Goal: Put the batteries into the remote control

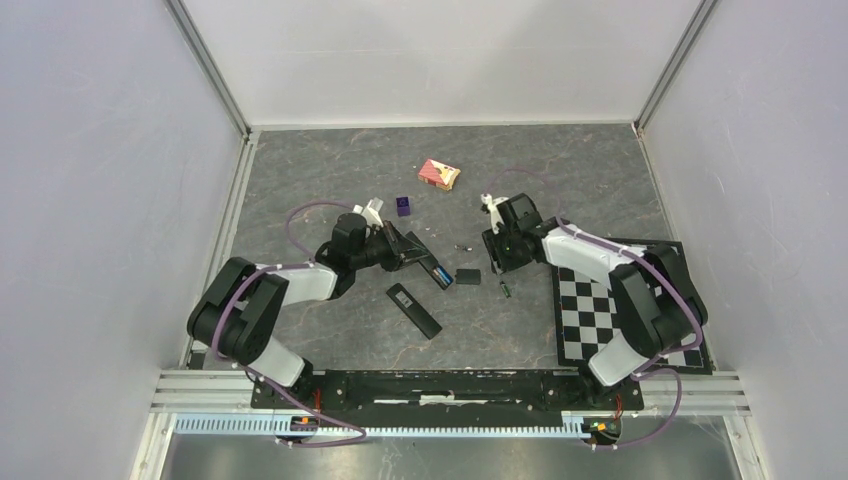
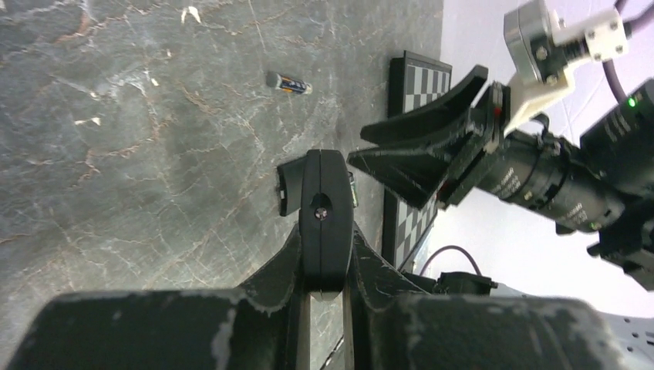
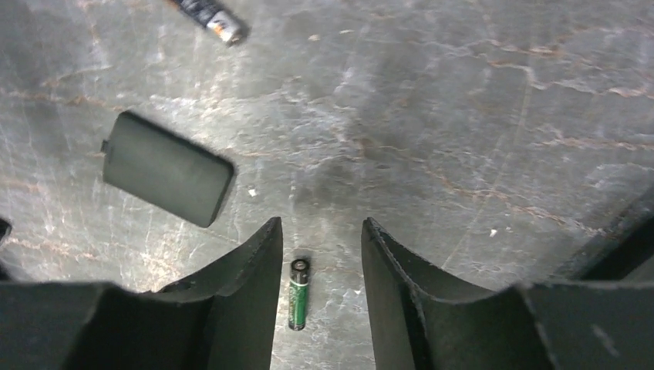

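Note:
The remote (image 1: 430, 262), with blue batteries in its open end, hangs in my left gripper (image 1: 408, 250), which is shut on it; in the left wrist view its near end (image 2: 324, 223) fills the fingers. My right gripper is open and empty above the table. Below it lie a green battery (image 3: 298, 297) and a dark battery cover (image 3: 166, 168), also seen in the top view (image 1: 467, 277). A second loose battery lies farther back, also at the top of the right wrist view (image 3: 212, 18).
A second dark remote (image 1: 413, 310) lies at the front. A red-and-yellow box (image 1: 439, 174) and a small purple box (image 1: 403, 206) sit at the back. A checkered board (image 1: 590, 330) occupies the right side.

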